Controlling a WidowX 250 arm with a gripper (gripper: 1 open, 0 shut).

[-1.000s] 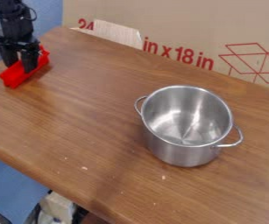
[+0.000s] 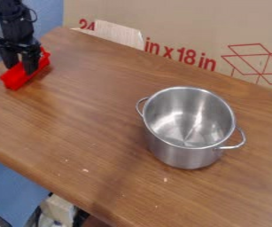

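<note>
A red block-like object lies at the far left edge of the wooden table. My black gripper reaches down onto it from the top left, shut on it, with its fingers over the middle of the object. A steel pot with two side handles stands upright on the right half of the table, empty inside as far as shows.
The wooden table is clear between the red object and the pot. A cardboard panel with red print runs along the back, with a white piece before it. Blue flooring shows past the left edge.
</note>
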